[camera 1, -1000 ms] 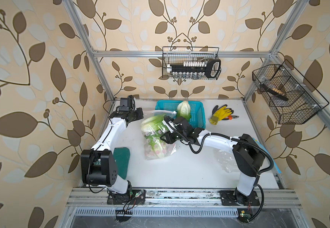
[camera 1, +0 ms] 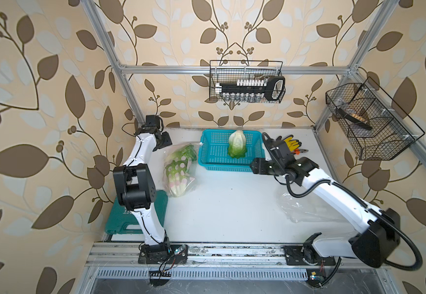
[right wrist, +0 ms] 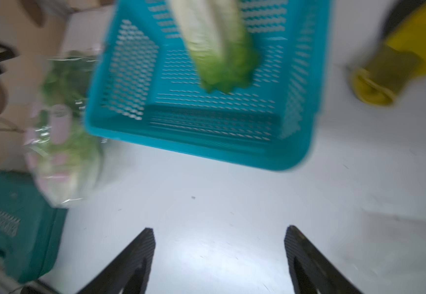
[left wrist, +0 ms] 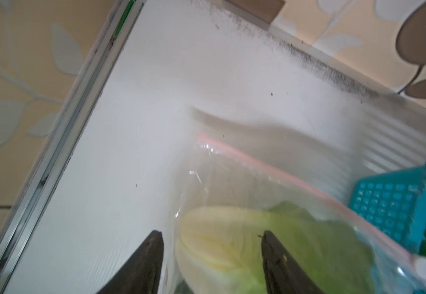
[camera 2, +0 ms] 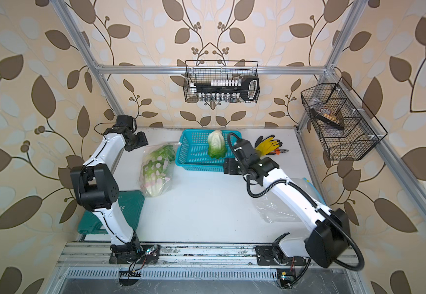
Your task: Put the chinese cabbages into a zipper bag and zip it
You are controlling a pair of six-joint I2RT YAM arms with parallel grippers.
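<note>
A clear bag with cabbage inside (camera 1: 179,171) lies on the left of the table; its pinkish top edge runs across the left wrist view. Another cabbage (camera 1: 237,145) sits in the teal basket (camera 1: 213,168), also visible in the right wrist view. Over the table left of the bag, my left gripper (camera 1: 165,140) stands open; in its wrist view nothing is gripped between the fingers. My right gripper (camera 1: 255,167) hovers by the basket's front right corner, its fingers (right wrist: 141,254) apart and empty. An empty clear bag (camera 2: 274,208) lies flat at the right.
A teal case (camera 1: 160,208) occupies the front left. Yellow gloves (camera 2: 267,145) and a tool with an orange part (camera 2: 277,152) lie right of the basket. The front middle of the table is clear. Wire baskets (camera 1: 247,83) hang at the back and right.
The filled bag shifted left, away from the basket, and my right arm swung right, leaving it. My left gripper drew back left. The basket and its cabbage stayed put.
</note>
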